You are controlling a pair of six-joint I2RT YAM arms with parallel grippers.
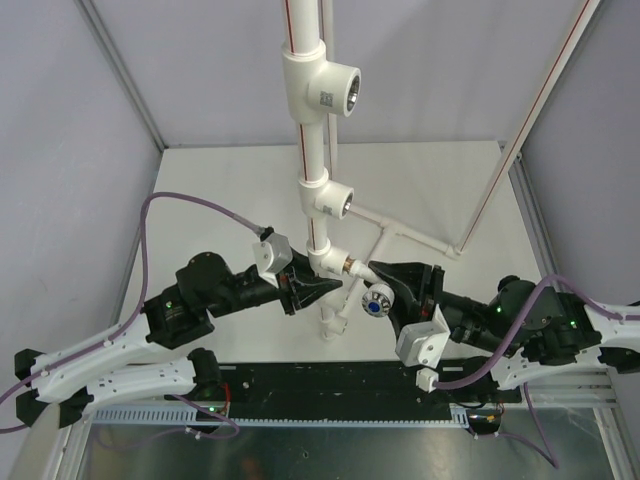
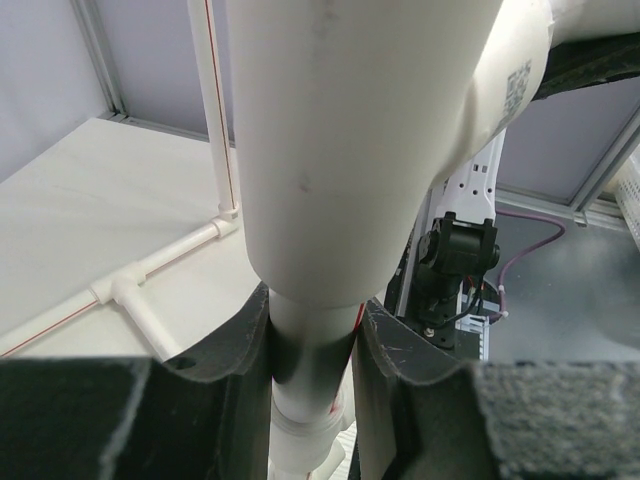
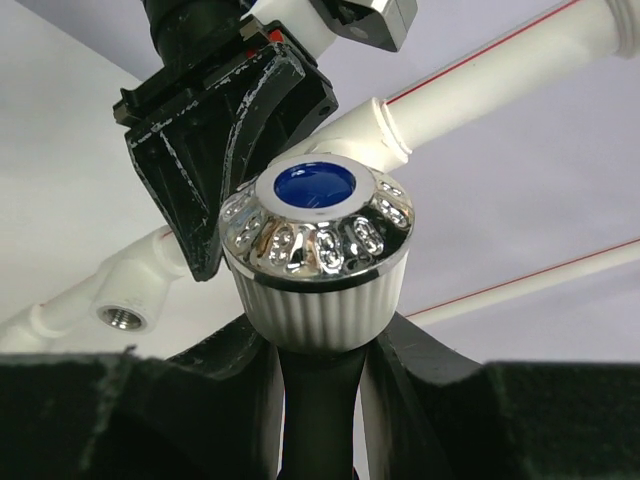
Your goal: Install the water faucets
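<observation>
A tall white pipe (image 1: 311, 150) with side sockets rises through the top view. At its lowest side fitting (image 1: 334, 261), a white faucet (image 1: 361, 271) meets the opening, with a strip of brass thread (image 1: 349, 265) showing at the joint. The faucet's chrome knob (image 3: 318, 235) has a blue cap. My right gripper is shut on the faucet just beneath the knob; the exact contact is partly hidden. In the left wrist view, my left gripper is shut on the pipe, its dark fingers (image 2: 225, 375) on either side.
Higher up the pipe are a middle socket (image 1: 333, 199) and a larger upper socket (image 1: 340, 90). Thinner white pipes (image 1: 410, 232) run behind, across the white board (image 1: 230, 190). My two grippers stand close together around the lowest fitting.
</observation>
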